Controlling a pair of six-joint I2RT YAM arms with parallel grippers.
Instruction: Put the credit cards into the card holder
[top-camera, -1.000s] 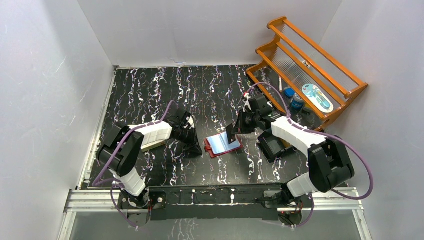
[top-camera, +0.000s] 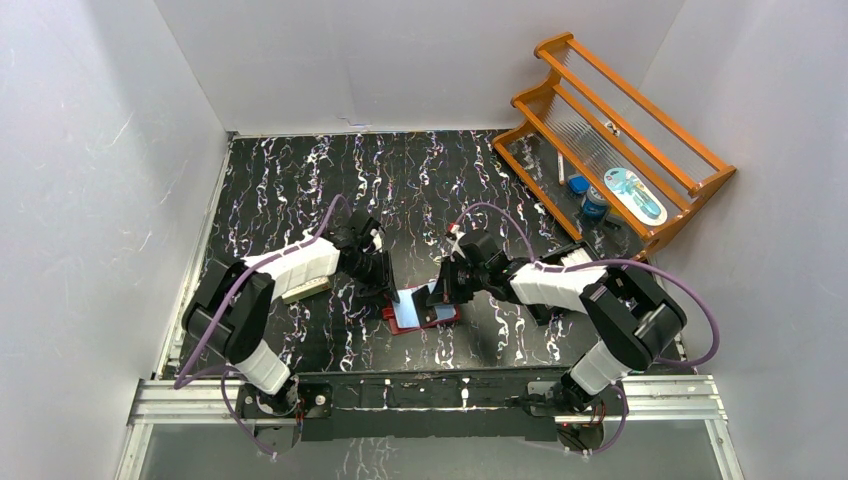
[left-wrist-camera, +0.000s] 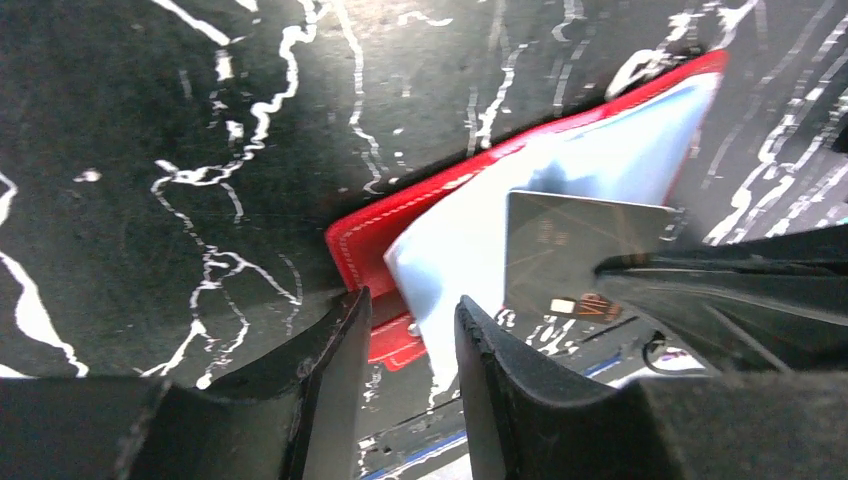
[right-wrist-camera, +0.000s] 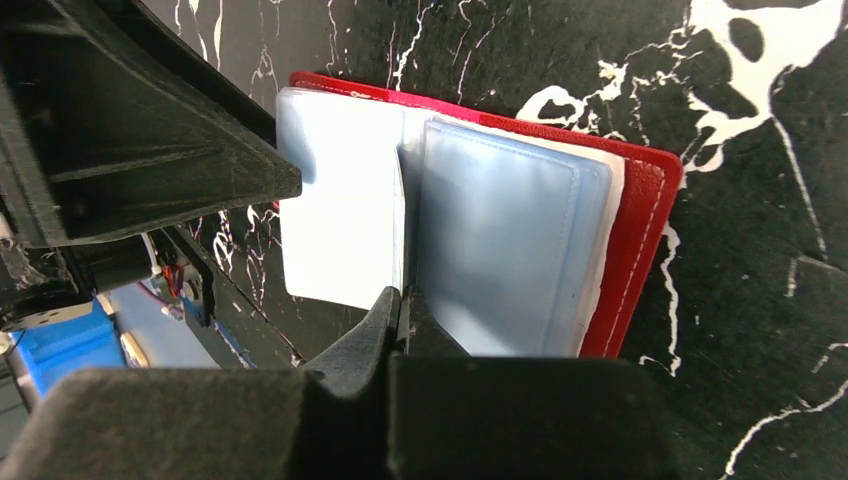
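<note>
The card holder (top-camera: 404, 310), a red booklet with clear, pale blue sleeves, lies opened on the table between both grippers. My right gripper is shut on a thin dark card, seen almost edge-on over the middle of the booklet. From the left wrist view, the dark card (left-wrist-camera: 575, 255) shows its face with a "VIP" mark, standing against the sleeves. My left gripper is open at the booklet's left end, the red cover and a sleeve corner showing between its fingers.
A black box (top-camera: 548, 312) is partly hidden under the right forearm. A pale block (top-camera: 306, 290) lies beneath the left arm. The wooden rack (top-camera: 690, 185) with jars stands at the back right. Behind the holder, the table is clear.
The right gripper has come left and down with the dark card onto the holder.
</note>
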